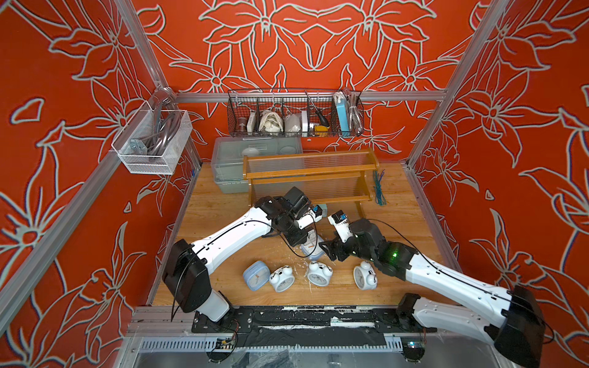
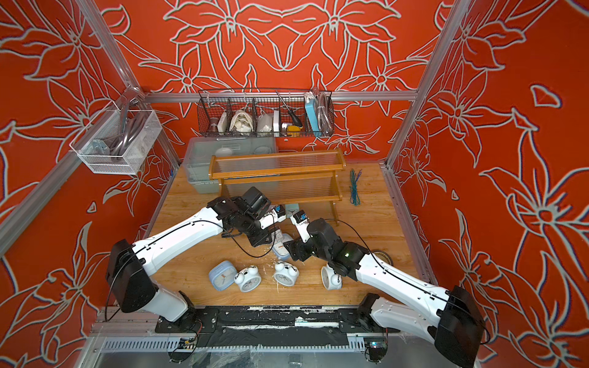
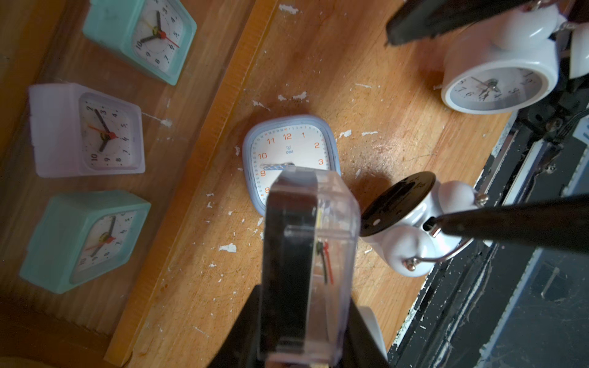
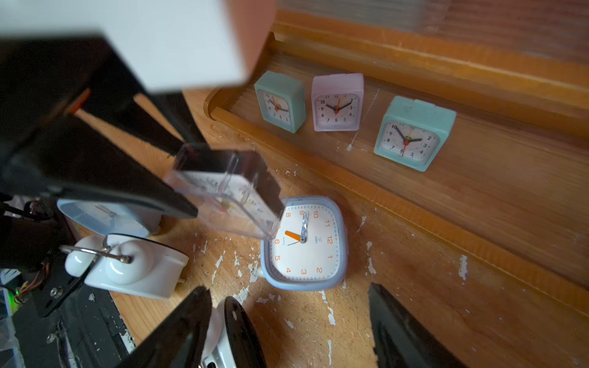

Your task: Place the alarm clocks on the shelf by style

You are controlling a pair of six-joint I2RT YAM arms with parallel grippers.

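Note:
My left gripper (image 1: 300, 236) is shut on a small clear-cased clock (image 4: 227, 190), held in the air above a square blue clock (image 4: 303, 245) lying face up. My right gripper (image 1: 331, 248) stands open beside it, empty. The shelf's lower board (image 4: 490, 202) carries two mint clocks (image 4: 279, 101) (image 4: 414, 138) and a lilac one (image 4: 337, 104) between them. Along the table's front are several white twin-bell clocks (image 1: 317, 274) and a blue clock (image 1: 256, 276) lying tilted at their left end.
A grey plastic box (image 1: 227, 162) sits behind the shelf. Teal cables (image 1: 377, 187) lie at its right. Wire baskets (image 1: 150, 156) hang on the frame. The table is clear at left of the shelf.

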